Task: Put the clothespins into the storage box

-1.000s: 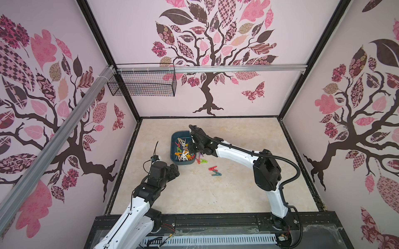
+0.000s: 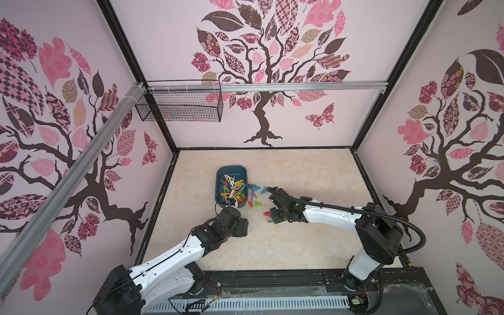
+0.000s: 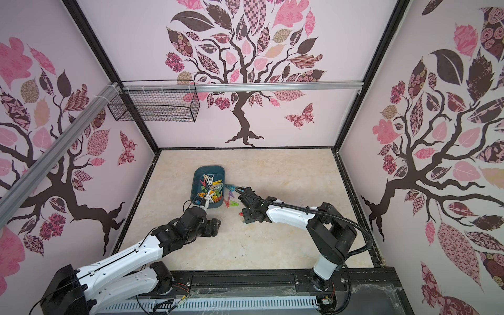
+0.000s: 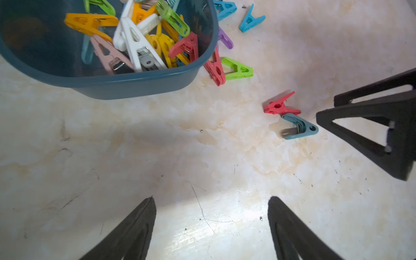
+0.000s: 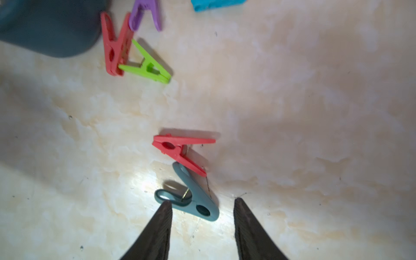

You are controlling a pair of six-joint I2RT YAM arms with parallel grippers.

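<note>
The dark teal storage box (image 4: 138, 84) holds several mixed clothespins. On the table right of it lie a red clothespin (image 4: 215, 67), a green clothespin (image 4: 237, 69), a purple clothespin (image 5: 146, 12) and blue clothespins (image 4: 251, 20). Farther out, another red clothespin (image 5: 173, 145) almost touches a teal clothespin (image 5: 195, 201). My right gripper hangs open above that pair, the teal one partly between its fingertips in view. My left gripper stands apart over bare table in front of the box, its fingers spread with nothing between them.
The right gripper's black fingers (image 4: 359, 117) reach into the left wrist view from the right. A wire basket (image 2: 183, 105) hangs on the rail at the back left. Bare tabletop (image 2: 309, 246) lies in front of the right arm.
My right gripper has moved from the box rightward and nearer the front, over the red and teal pair. My left arm has swung rightward toward the box's front.
</note>
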